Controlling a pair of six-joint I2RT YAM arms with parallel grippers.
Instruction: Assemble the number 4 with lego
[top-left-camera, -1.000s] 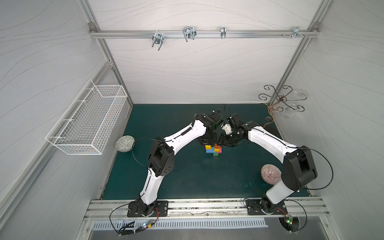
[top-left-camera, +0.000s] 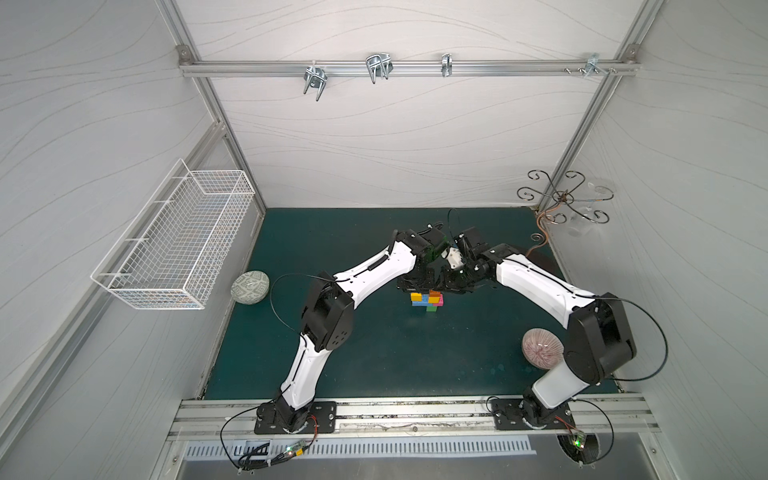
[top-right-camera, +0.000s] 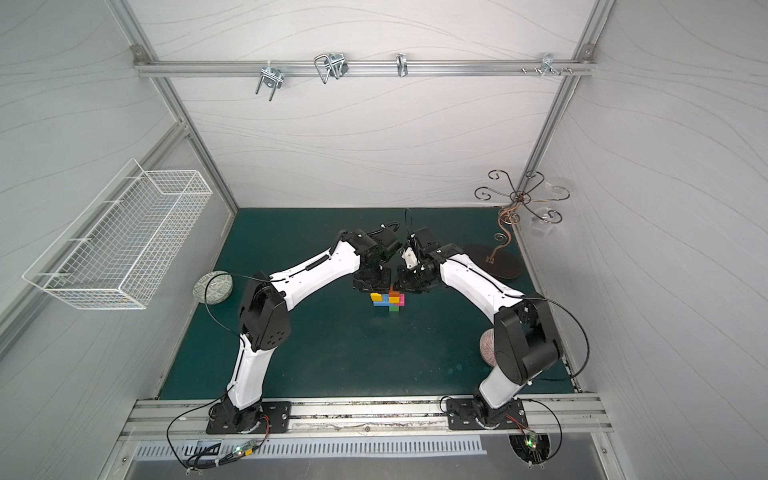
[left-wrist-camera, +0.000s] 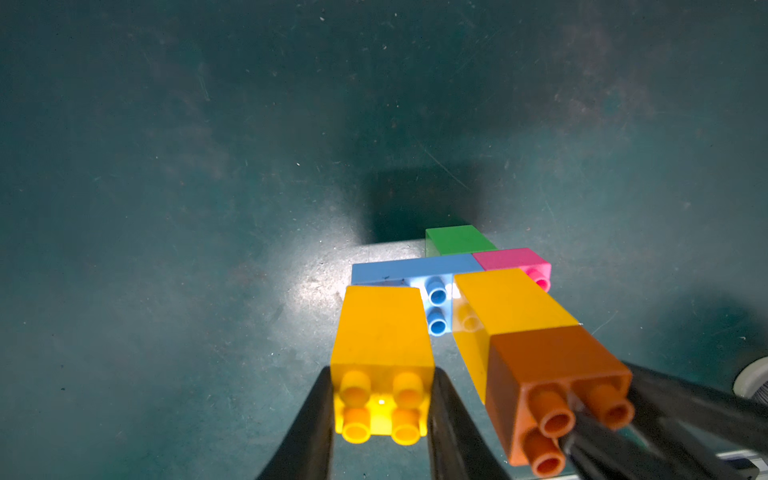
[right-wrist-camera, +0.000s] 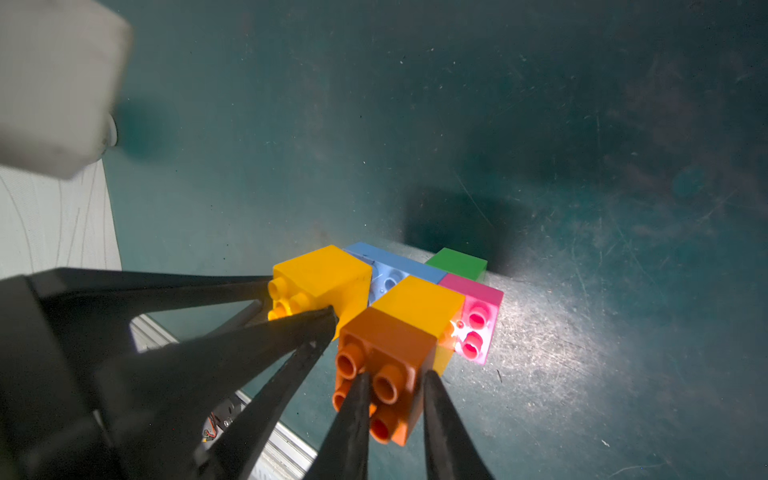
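Note:
A build of blocks stands mid-table: a blue brick (left-wrist-camera: 412, 269) and a pink brick (left-wrist-camera: 512, 260) side by side, with a green brick (left-wrist-camera: 460, 240) at their near edge. On the pink side a yellow brick (left-wrist-camera: 512, 300) carries an orange brick (left-wrist-camera: 552, 356). At the blue brick's left end, another yellow brick (left-wrist-camera: 380, 332) sits between the fingers of my left gripper, which touch both its sides; whether it is fully seated is hidden. My right gripper is at the orange brick, one finger across its studs, the other along its side; its grip is unclear.
Both arms meet closely over the build. A round patterned bowl (top-left-camera: 249, 287) lies at the left edge, a pink bowl (top-left-camera: 542, 349) at the right. A metal stand (top-right-camera: 492, 261) is back right; a wire basket (top-left-camera: 184, 232) hangs left. The front middle is clear.
The left arm has shifted a little to the right. The right arm and the build look nearly unmoved.

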